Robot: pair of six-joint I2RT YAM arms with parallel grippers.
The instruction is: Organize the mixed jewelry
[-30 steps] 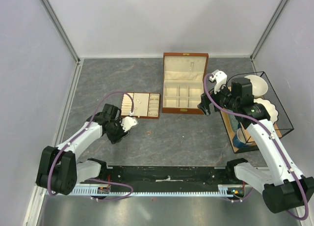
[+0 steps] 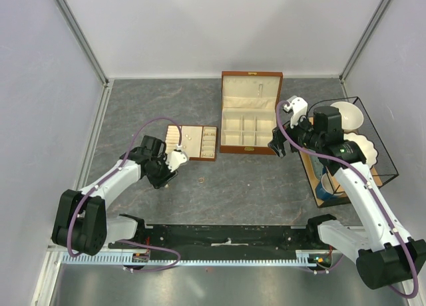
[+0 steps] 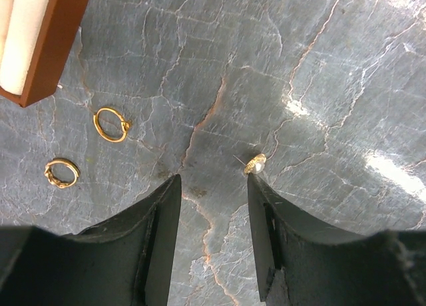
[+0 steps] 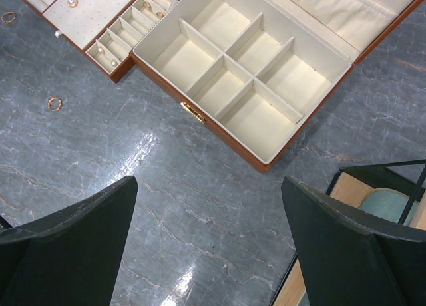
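Observation:
My left gripper (image 2: 166, 176) is low over the grey mat, left of centre, open. In the left wrist view a small gold-and-clear piece with a pin, like an earring (image 3: 255, 163), lies just beyond its fingertips; two gold rings (image 3: 112, 111) lie separately to the upper left. The jewelry tray (image 2: 192, 142) holds some pieces in its pad and compartments. To its right the brown case (image 2: 255, 150) stands open, its compartments looking empty. My right gripper (image 2: 279, 141) hangs open beside the case; another gold ring (image 4: 54, 104) shows in the right wrist view.
A wire rack (image 2: 373, 120) with plates and a blue cup (image 2: 325, 188) stands at the far right. The mat's middle front and back left are mostly clear. Walls surround the back and sides.
My left arm has moved slightly toward the back of the mat over the last second. The right arm and the boxes are unchanged.

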